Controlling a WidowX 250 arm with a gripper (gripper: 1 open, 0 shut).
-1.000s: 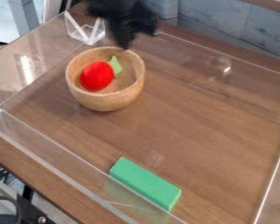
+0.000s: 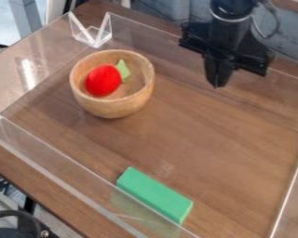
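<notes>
My black gripper (image 2: 218,72) hangs over the back right of the wooden table, shut, with nothing seen between its fingers. To its left stands a wooden bowl (image 2: 137,100) holding a red ball-like object (image 2: 103,81) and a green piece (image 2: 122,70). A green rectangular block (image 2: 155,194) lies flat near the front of the table.
Clear plastic walls line the table's (image 2: 201,139) edges, with an angled clear piece (image 2: 92,31) at the back left corner. The middle and right of the table are free. A cable and frame show beyond the left edge.
My gripper has moved right from above the bowl to the back right, coming lower and into sharper view. The bowl, its contents and the green block are unchanged.
</notes>
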